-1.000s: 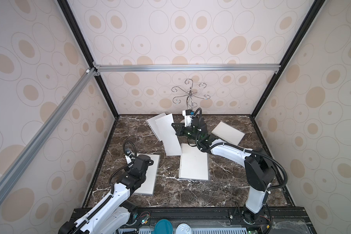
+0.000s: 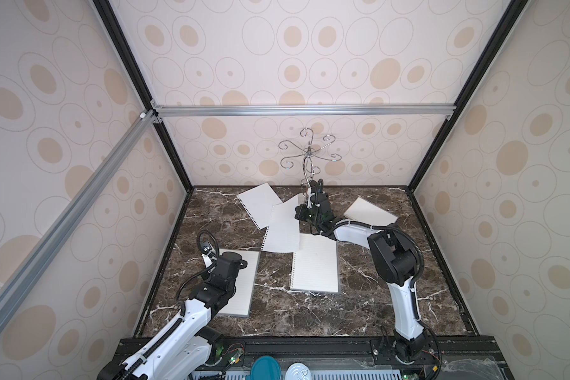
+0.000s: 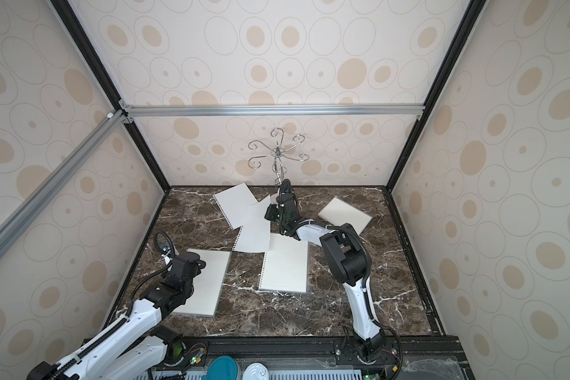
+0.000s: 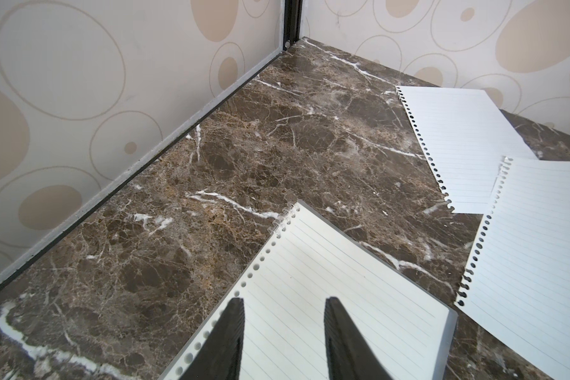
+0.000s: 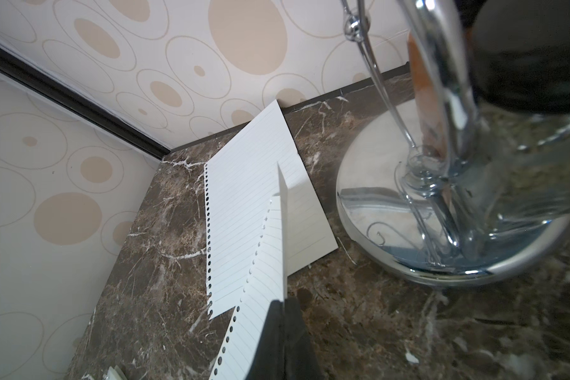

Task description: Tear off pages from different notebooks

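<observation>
A loose lined page [image 5: 253, 297] with a row of punched holes has its edge pinched in my right gripper, which is shut on it. The page's far end stands up folded at the fingers; its body droops toward the table. Behind it, another torn page [image 5: 234, 183] lies flat by the back wall. One ring-bound notebook [image 2: 314, 266] lies open in the middle of the table. A second notebook [image 4: 335, 285] lies below my left gripper, whose fingers [image 4: 234, 329] are apart with nothing between them. The third notebook [image 2: 371, 216] rests at the back right.
A chrome stand [image 5: 424, 247] with curled arms rises from a round base close beside my right gripper at the back. The marble table [image 2: 373, 304] is bare at the front right and along the left wall.
My right gripper has moved right, carrying the page along. The page now lies lower and further right. My left arm has stayed still.
</observation>
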